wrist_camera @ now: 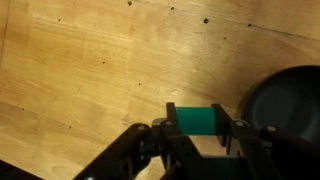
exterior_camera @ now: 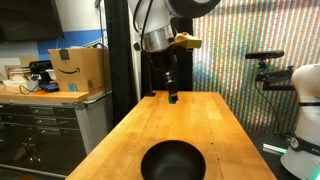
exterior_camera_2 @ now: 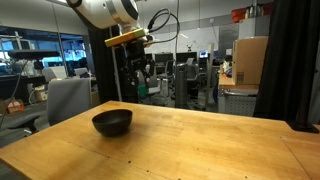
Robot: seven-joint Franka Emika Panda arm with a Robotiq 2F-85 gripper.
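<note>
My gripper is shut on a small green block (wrist_camera: 196, 121), which shows between the fingers in the wrist view. In exterior view 1 the block (exterior_camera: 173, 99) appears as a dark green spot at the fingertips, raised above the wooden table (exterior_camera: 125, 130). A black round bowl (exterior_camera: 173, 160) stands at the table's near end in that view, below and in front of the gripper. Exterior view 2 has the gripper and green block (exterior_camera_2: 141, 89) in the air just to the right of the bowl (exterior_camera_2: 112, 122). The wrist view puts the bowl (wrist_camera: 285, 105) at the right, partly cut off, with the block left of it.
Most of the table is bare, with wide free room to the right in exterior view 2. A cardboard box (exterior_camera: 80, 69) stands on a separate cabinet at the left. A grey chair (exterior_camera_2: 68, 100) is beside the table behind the bowl.
</note>
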